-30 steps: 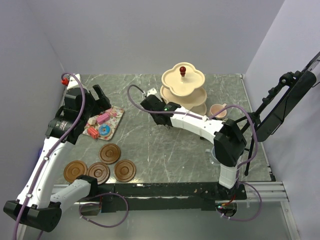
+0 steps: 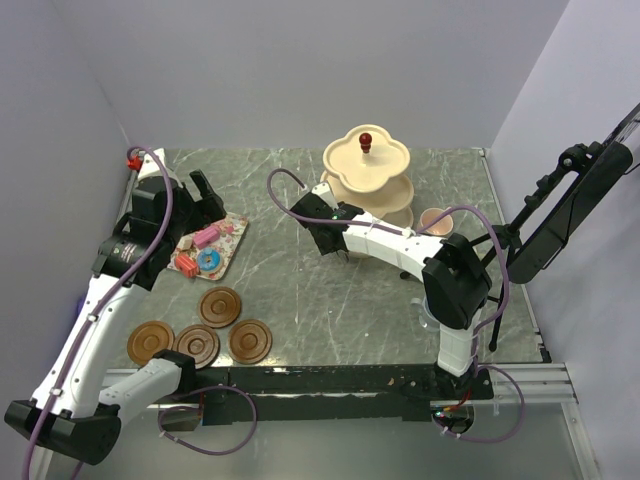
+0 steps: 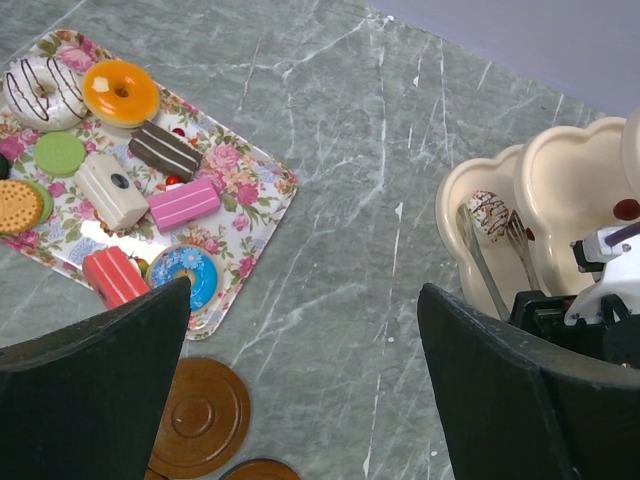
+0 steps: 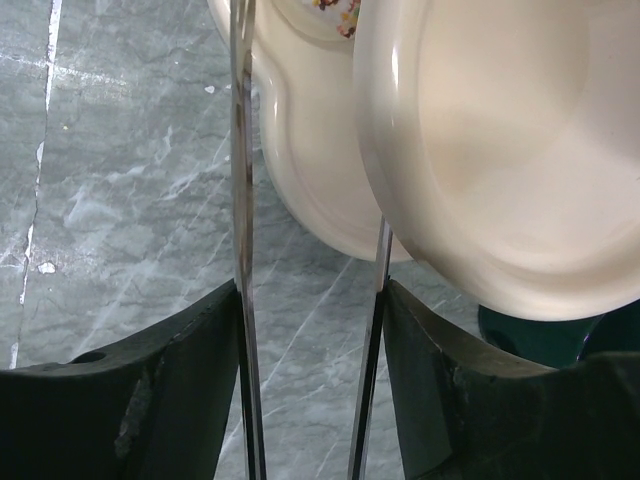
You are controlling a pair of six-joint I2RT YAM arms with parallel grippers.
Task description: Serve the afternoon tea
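A cream tiered stand (image 2: 367, 158) with a red knob stands at the back. My right gripper is at its lower tiers, shut on a pair of metal tongs (image 4: 243, 190), whose long arms run between its fingers; their far ends are partly out of view or behind a tier. In the left wrist view, the two ends of the tongs held by the right gripper, one of them fork-like, reach over a lower tier. My left gripper hangs open over the left side of the table, near a floral tray (image 3: 250, 200) of donuts, cookies and cakes.
Several brown coasters (image 2: 250, 340) lie at the front left. A pink cup (image 2: 435, 220) stands right of the stand, and a clear vessel (image 2: 425, 315) is partly hidden by the right arm. The middle of the table is clear.
My right gripper and forearm have shifted slightly to the right and toward the front over the last second. The left arm has barely moved.
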